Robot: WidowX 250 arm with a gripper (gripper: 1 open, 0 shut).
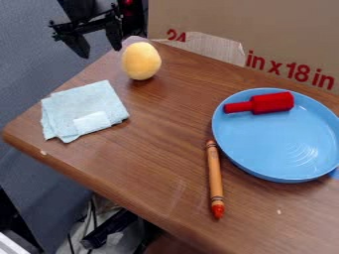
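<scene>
My black gripper (98, 45) hangs at the upper left, beyond the table's left edge and left of a pale yellow egg-shaped object (142, 61). Its fingers are apart, with nothing seen between them. A folded light blue cloth (83, 112) lies at the table's left. On the right, a red cylindrical object with a handle (272, 102) rests on a blue plate (272, 151). An orange crayon (215, 183) with a red tip lies left of the plate.
A cardboard box (245, 35) stands behind the table at the back right. The middle of the wooden table (153, 159) is clear.
</scene>
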